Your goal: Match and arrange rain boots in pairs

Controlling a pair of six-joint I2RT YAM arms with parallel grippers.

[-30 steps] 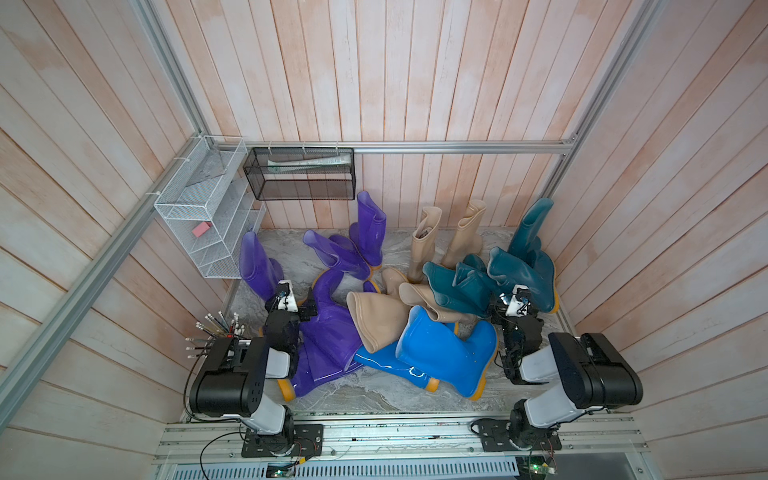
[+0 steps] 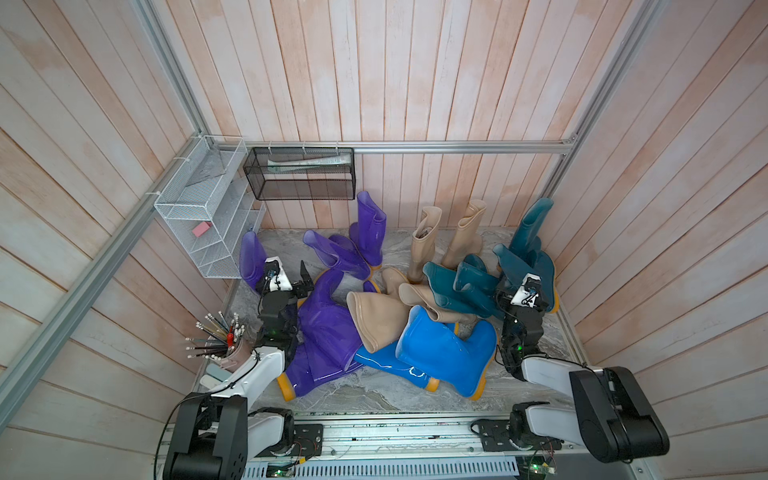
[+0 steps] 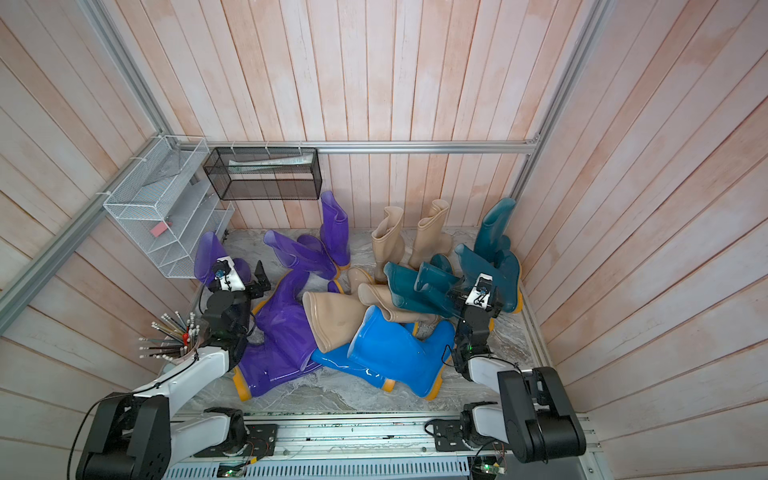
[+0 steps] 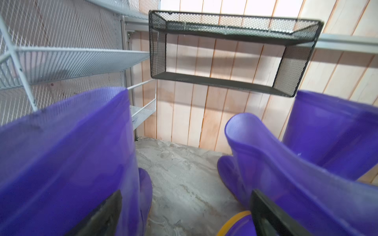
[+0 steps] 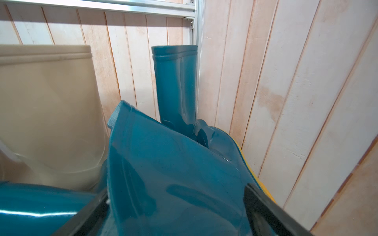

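In the left wrist view my left gripper stands open over bare floor. An upright purple boot is on its left; another purple boot leans on its right, with one more purple boot behind. My right gripper is also open; a tilted teal boot fills the view between its fingers, contact not clear. Behind that, a teal boot stands upright by the corner. Two beige boots stand at the back. Purple, beige, teal and blue boots lie heaped in the middle and front.
A white wire shelf stands at the left, and a black mesh basket hangs on the back wall. A holder with pens is beside the left arm. Bare marble floor shows at the back left and along the front.
My left gripper has moved forward and slightly left, beside the left purple boot. My right gripper has moved up and a little right; the tilted teal boot's opening has shifted slightly right.
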